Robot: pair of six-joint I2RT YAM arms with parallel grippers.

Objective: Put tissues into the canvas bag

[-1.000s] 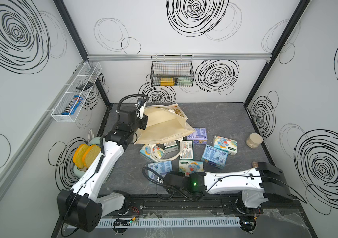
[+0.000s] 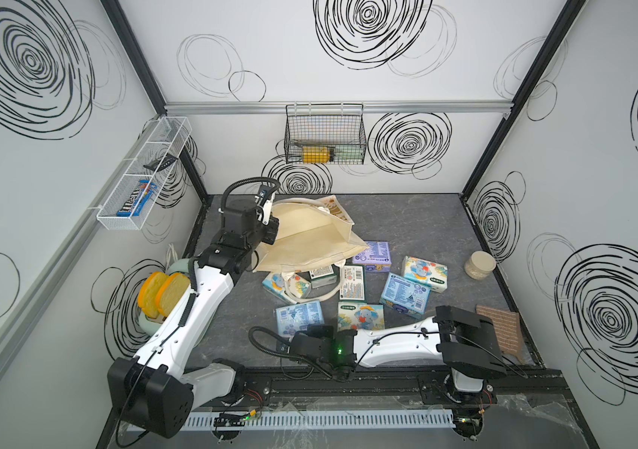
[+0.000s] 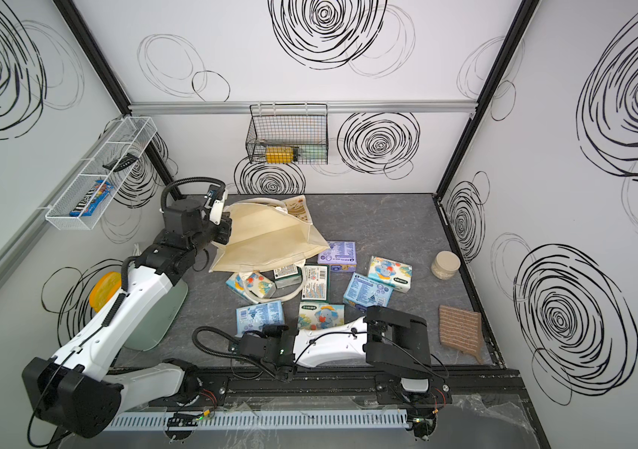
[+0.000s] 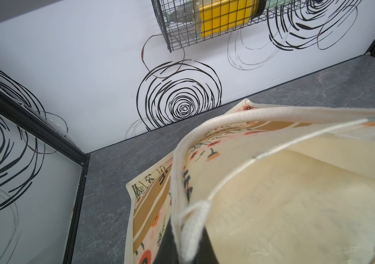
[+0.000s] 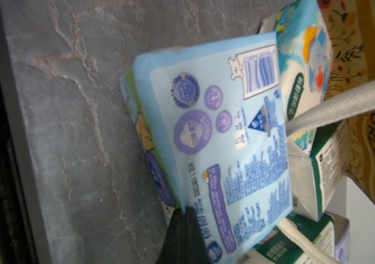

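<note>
The canvas bag [image 2: 307,239] lies open at the back left, its pale interior showing. My left gripper is shut on the white edge of its rim. Several tissue packs lie on the table in front of and right of the bag: a light blue one [image 5: 222,154], a colourful one [image 3: 390,273], a purple one [image 2: 371,254] and others, some under the loose handle. My right gripper is shut with its tips at the light blue pack's edge. Nothing shows gripped between them; the tips' underside is hidden.
A round wooden container [image 2: 479,264] and brown mat [image 3: 459,329] are at the right. A wire basket [image 2: 324,134] and white rack [image 2: 139,179] hang on the walls. Green and yellow items sit at the left. The back right table has clear room.
My right arm has moved leftward in the top view, toward the light blue pack at the front. The left arm and bag show no visible change.
</note>
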